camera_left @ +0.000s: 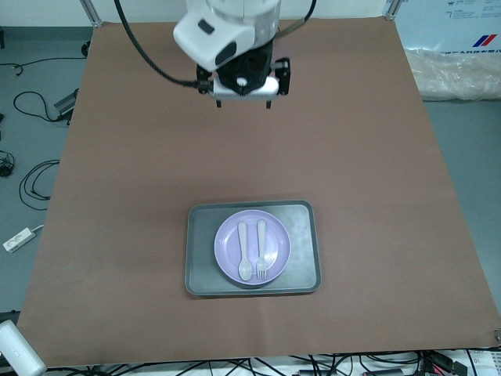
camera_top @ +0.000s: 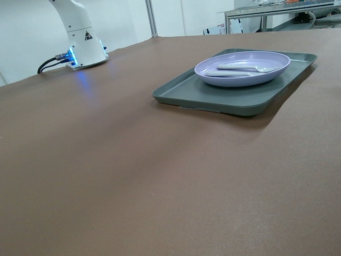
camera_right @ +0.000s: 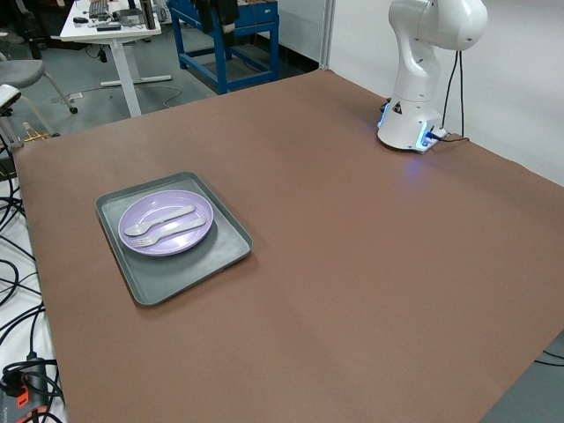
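Observation:
A grey tray [camera_left: 201, 274] lies on the brown table, holding a lavender plate [camera_left: 280, 244] with a white spoon [camera_left: 244, 266] and a white fork [camera_left: 261, 265] side by side on it; the same plate [camera_right: 176, 242] shows in the right view. My gripper [camera_left: 243, 102] hangs at the back of the table in the left view, high in that frame and well away from the tray, its two fingertips apart with nothing visible between them. The right view shows the fingertips at its top edge; the top view does not show them.
The brown table [camera_left: 141, 172] is bare around the tray. Cables lie on the floor and along the near edge. The robot's base [camera_right: 407, 123] stands at the table's far side.

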